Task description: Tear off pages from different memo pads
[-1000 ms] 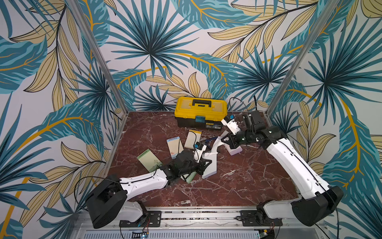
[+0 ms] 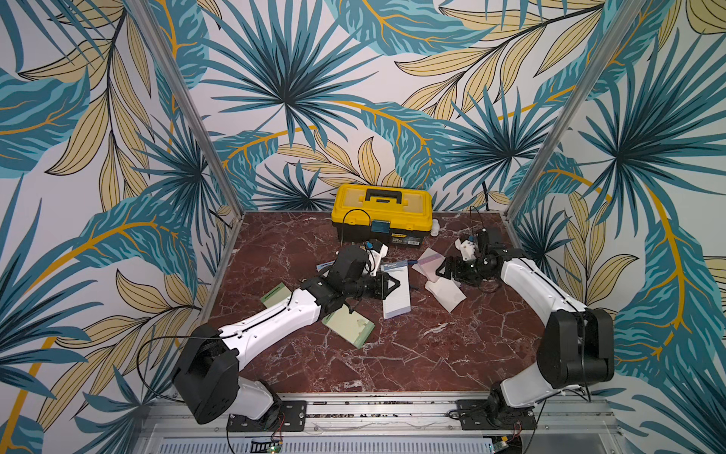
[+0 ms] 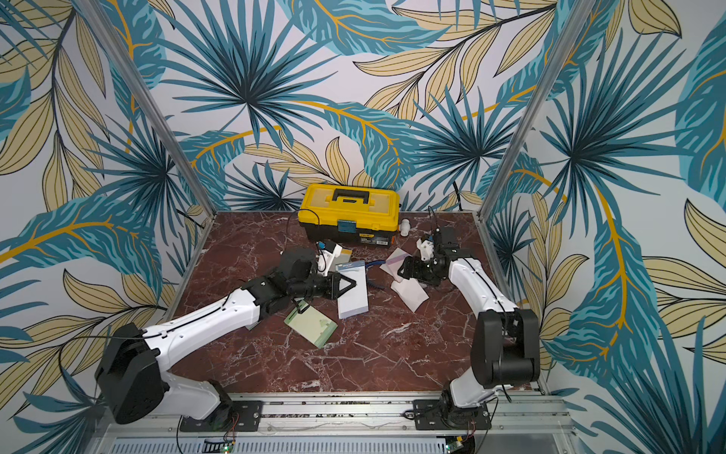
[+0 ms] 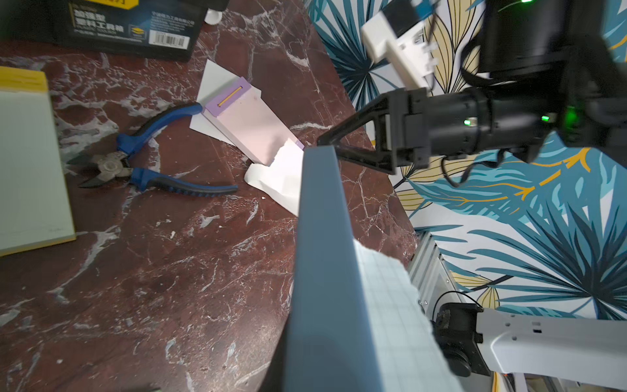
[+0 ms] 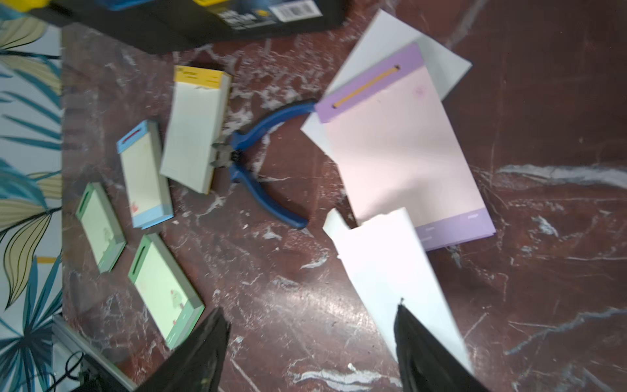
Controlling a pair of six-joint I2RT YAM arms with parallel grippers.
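Note:
My left gripper point(image 2: 385, 284) is shut on a white, blue-edged pad point(image 2: 397, 295), seen very close in the left wrist view point(image 4: 329, 274) with a torn page edge. My right gripper point(image 3: 408, 268) stands open beside the pink pad point(image 5: 401, 150), whose purple binding lies over a white sheet. A torn white page point(image 5: 392, 274) lies loose at the pink pad's lower edge. Yellow-topped point(image 5: 192, 130) and blue-topped point(image 5: 140, 176) pads lie farther left, with two green pads point(image 5: 166, 294) beyond.
Blue-handled pliers point(image 4: 163, 186) lie between the pads. A yellow and black toolbox point(image 2: 382, 208) stands at the back, with a small white object point(image 3: 404, 227) beside it. The front of the table is clear.
The white page has left my right gripper and lies on the table by the pink pad. My left gripper has moved farther back with its pad; the right arm has shifted too.

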